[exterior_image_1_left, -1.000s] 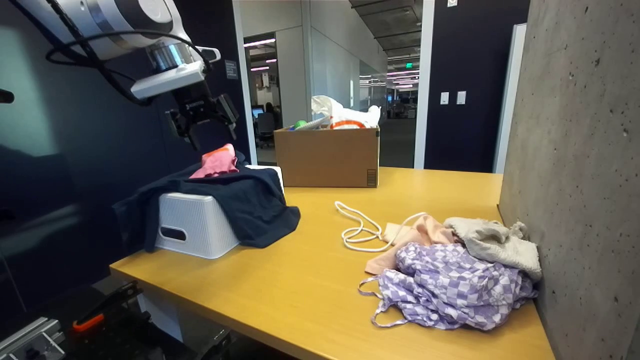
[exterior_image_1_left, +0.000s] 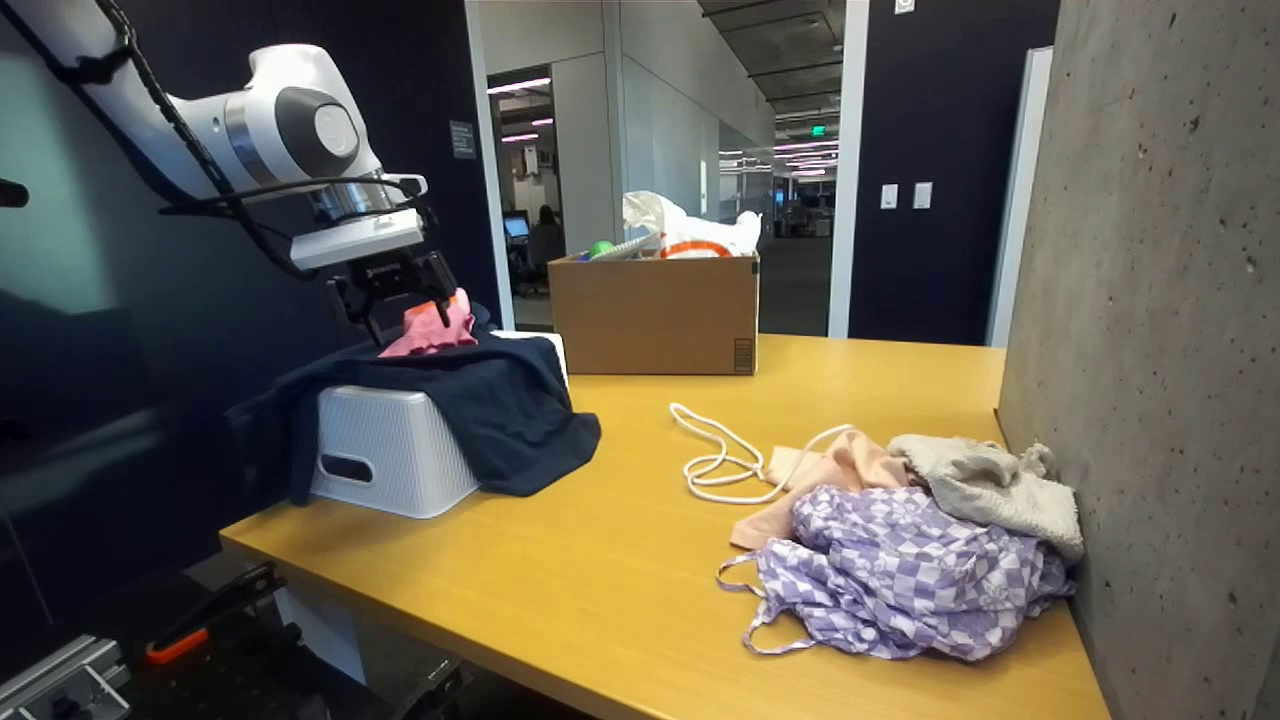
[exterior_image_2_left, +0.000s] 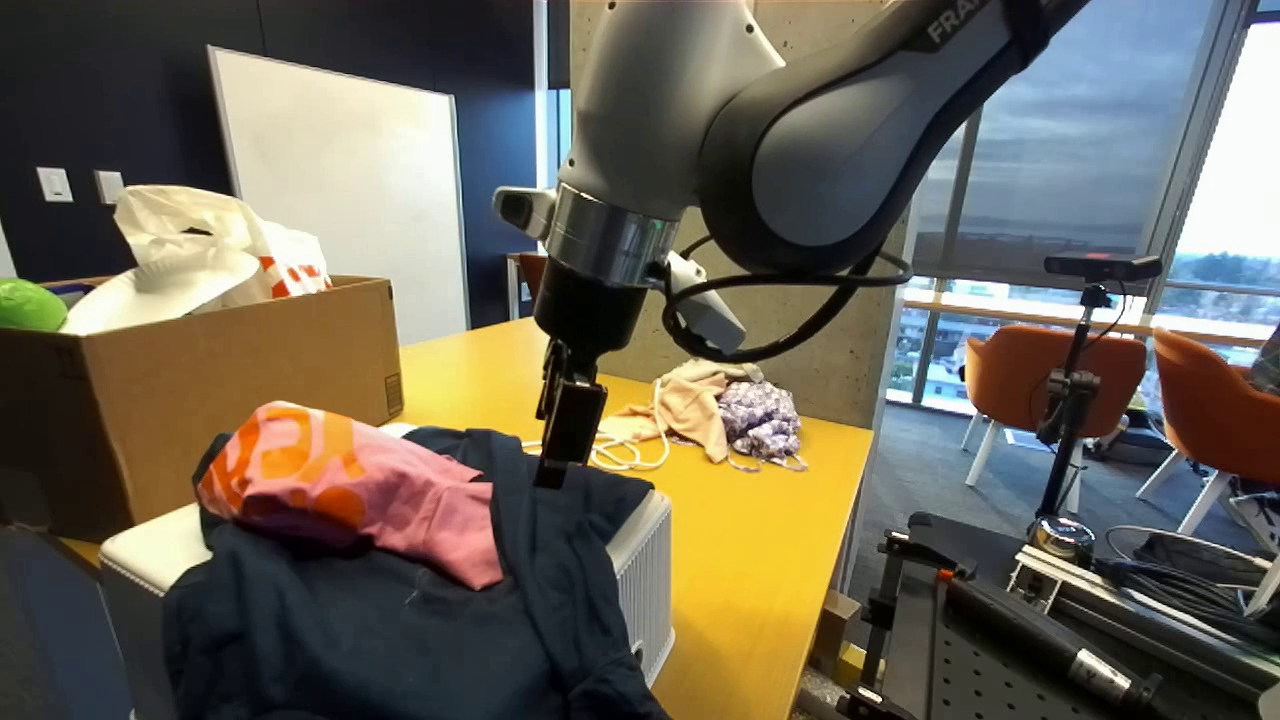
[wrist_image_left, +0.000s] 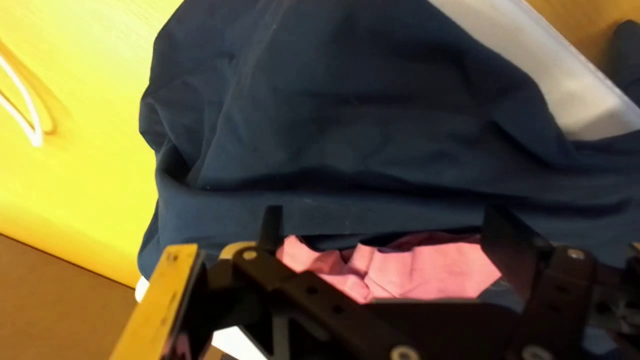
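Wide apart, the fingers of my open gripper stand over a pink cloth (wrist_image_left: 429, 267) in the wrist view. No cloth is visibly pinched between them. This cloth, with an orange pattern (exterior_image_2_left: 288, 462), lies crumpled on a dark navy garment (exterior_image_2_left: 360, 624). Beneath the garment is a white bin (exterior_image_1_left: 396, 450), which it drapes over on several sides. From exterior view 1, my gripper (exterior_image_1_left: 409, 329) points down with its fingertips level with the pink cloth. Whether they touch it cannot be told.
Behind the bin stands a cardboard box (exterior_image_1_left: 654, 314) with a white bag on top. On the right of the table, a purple checked garment (exterior_image_1_left: 918, 576), a peach cloth (exterior_image_1_left: 858, 458), a grey cloth (exterior_image_1_left: 996, 486) and a white cord (exterior_image_1_left: 720, 462) lie beside a concrete wall (exterior_image_1_left: 1152, 300). Mid-table is clear.
The arm has come down, bringing my gripper from above the pink cloth to its level. The cloths and the bin look unmoved.
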